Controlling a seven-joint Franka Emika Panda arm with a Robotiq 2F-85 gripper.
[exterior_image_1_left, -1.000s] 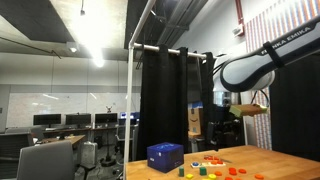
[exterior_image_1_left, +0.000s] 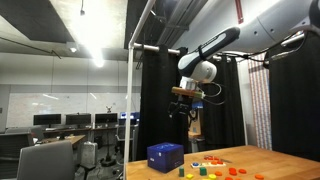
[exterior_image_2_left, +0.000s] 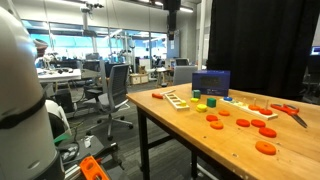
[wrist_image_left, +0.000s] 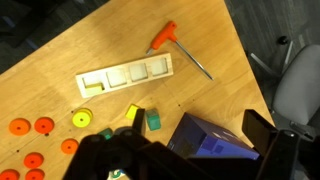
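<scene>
In the wrist view my gripper hangs high above the table, its dark fingers wide apart and nothing held between them. Below it lies a pale wooden tray (wrist_image_left: 125, 77) with a row of compartments; a yellow block (wrist_image_left: 93, 88) sits in its left end. A yellow cube (wrist_image_left: 130, 112) and a green block (wrist_image_left: 153, 120) lie beside the tray. The dark blue box (wrist_image_left: 210, 142) is partly hidden by the right finger. An orange-handled tool (wrist_image_left: 166, 37) rests beyond the tray. Exterior view 1 shows the gripper (exterior_image_1_left: 183, 110) well above the blue box (exterior_image_1_left: 165, 156).
Red and orange discs (wrist_image_left: 43, 124) and a yellow disc (wrist_image_left: 82, 118) are scattered on one side of the tray. Red-handled scissors (exterior_image_2_left: 290, 109) lie at the table's far right in exterior view 2. Bare wood (wrist_image_left: 205, 60) surrounds the tool; the table edge runs beyond it.
The arm has swung left in exterior view 1, bringing the gripper from the right side toward the blue box, still high up. The objects on the table look unmoved.
</scene>
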